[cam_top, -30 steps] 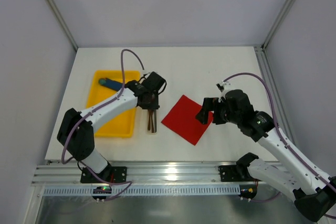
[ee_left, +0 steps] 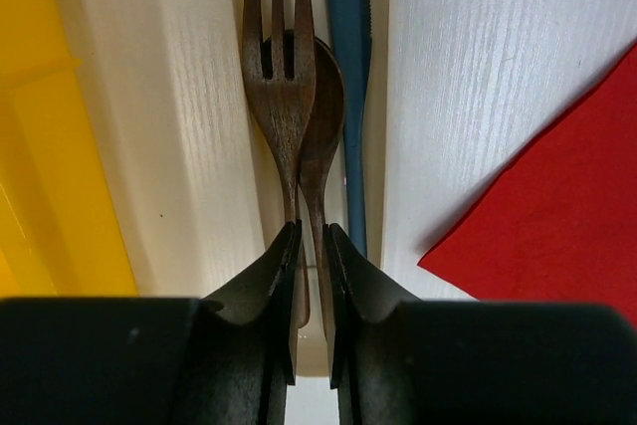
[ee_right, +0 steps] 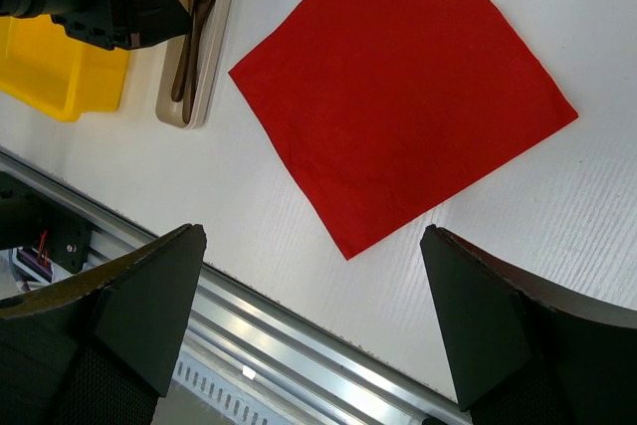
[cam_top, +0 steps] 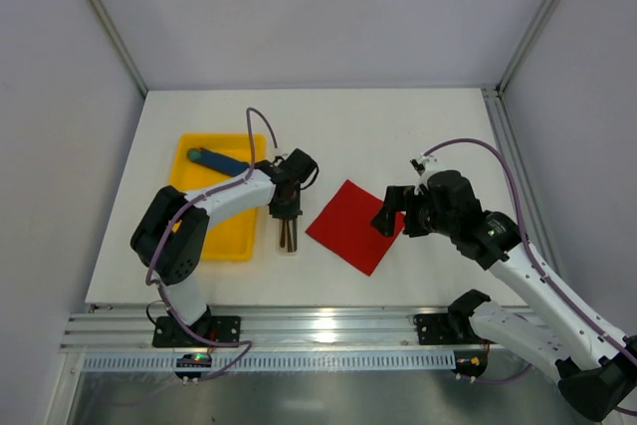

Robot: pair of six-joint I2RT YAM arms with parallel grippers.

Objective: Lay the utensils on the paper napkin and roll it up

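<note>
In the left wrist view, a brown wooden fork (ee_left: 280,106) overlaps a brown spoon (ee_left: 326,111), and a blue knife (ee_left: 351,77) lies along their right side. All three rest in a narrow pale tray (ee_left: 375,161). My left gripper is over the handle end, its fingers a narrow gap apart, with the fork and spoon handles showing in that gap; contact with them cannot be judged. Flat and diamond-wise on the table lies the red napkin (cam_top: 346,231). Above the napkin's right side my right gripper stands wide open and empty.
Left of the tray stands a yellow bin (cam_top: 231,244) holding a dark blue object (cam_top: 221,162). White table (cam_top: 398,121) is bare behind the napkin. A metal rail (cam_top: 328,318) runs along the front edge.
My left gripper has moved slightly toward the table's front, along the tray, and its arm has folded further. The right arm, napkin and bin are unchanged.
</note>
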